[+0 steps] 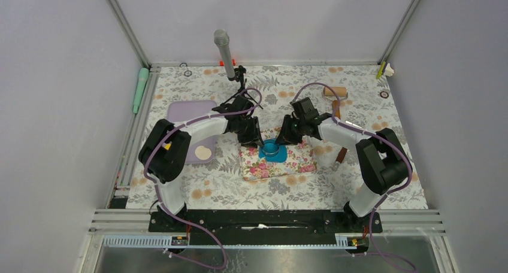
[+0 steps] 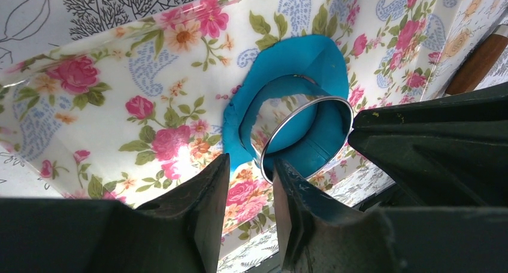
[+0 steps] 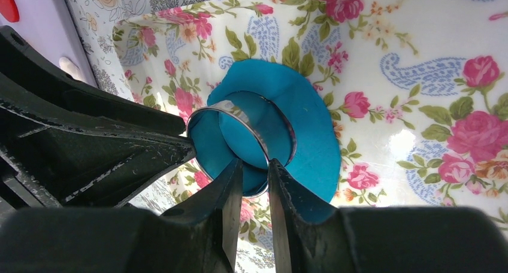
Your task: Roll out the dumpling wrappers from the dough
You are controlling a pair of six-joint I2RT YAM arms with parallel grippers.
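Observation:
A steel ring cutter [image 1: 270,150] stands on a flattened blue dough sheet [image 3: 305,141] on the floral mat [image 1: 251,168]. My left gripper is at the cutter's left rim, fingers parted. From the other side, my right gripper reaches the rim, its fingers also parted around or at the edge. Whether either has the rim between its fingertips is hard to tell.
The lilac tray [image 1: 183,108] with a pale disc is at left. A rolling pin [image 1: 334,91] and a wooden-handled tool [image 1: 341,155] lie at right. A microphone-like stand is at the back.

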